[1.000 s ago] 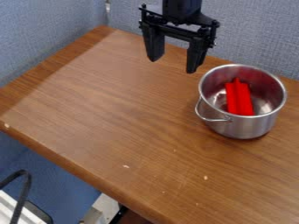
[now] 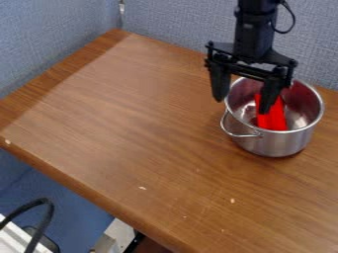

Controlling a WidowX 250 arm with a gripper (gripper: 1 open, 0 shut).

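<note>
A steel pot (image 2: 284, 135) with a wire handle stands on the right of the wooden table. A red object (image 2: 271, 117) lies inside it. My black gripper (image 2: 244, 94) is over the pot, its two fingers spread open, the right one above the red object and partly hiding it. I cannot tell whether anything is touched.
The left and front of the table are clear. Padded blue-grey walls stand behind and to the left. A black cable (image 2: 43, 217) and white equipment are off the table at lower left.
My gripper has moved right and down, from above the table behind the pot to over the pot. The pot appears unmoved.
</note>
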